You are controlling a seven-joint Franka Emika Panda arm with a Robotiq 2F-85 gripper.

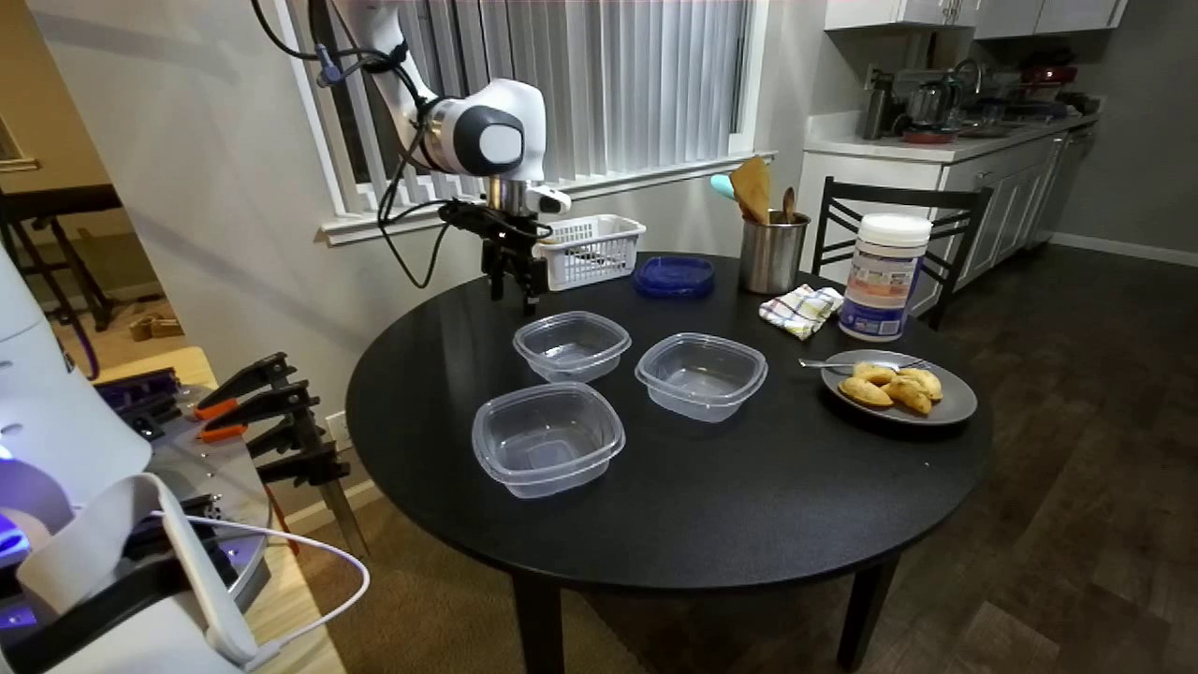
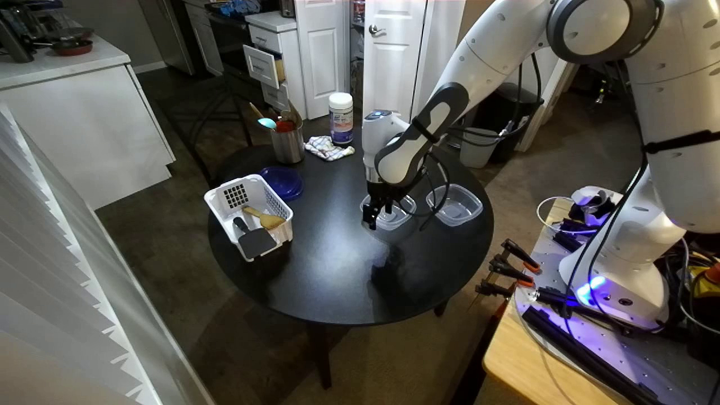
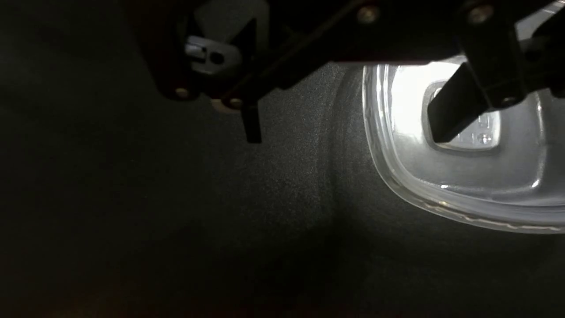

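Observation:
My gripper hangs above the far left of the round black table, its fingers apart and nothing between them. In the wrist view a wide gap separates the fingertips, and one finger overlaps a clear plastic container. Three empty clear containers stand on the table: one nearest my gripper, one to its right and one closer to the front. Farther right, a grey plate holds several golden pastries and a fork. Seen from exterior view 2, the arm partly hides the containers.
A white basket with utensils stands near the window, beside stacked blue lids. A steel utensil holder, a checkered cloth and a white-lidded tub line the back right. The table's front is clear.

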